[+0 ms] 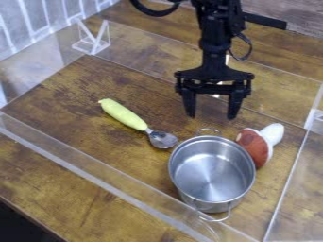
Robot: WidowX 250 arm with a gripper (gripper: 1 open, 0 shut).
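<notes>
My black gripper [214, 100] hangs over the wooden table at the upper middle, its fingers apart and pointing down, with nothing seen held between them. A small pale object shows partly behind it. In front of it stands a steel pot [212, 172] with wire handles. A red and white plush-like object [258, 144] lies right of the pot. A spoon with a yellow handle and a metal bowl lies to the left.
Clear plastic edges [51, 151] run along the table's sides, and a white fitting [93, 36] is at the back left. The left and front-left of the table are otherwise bare.
</notes>
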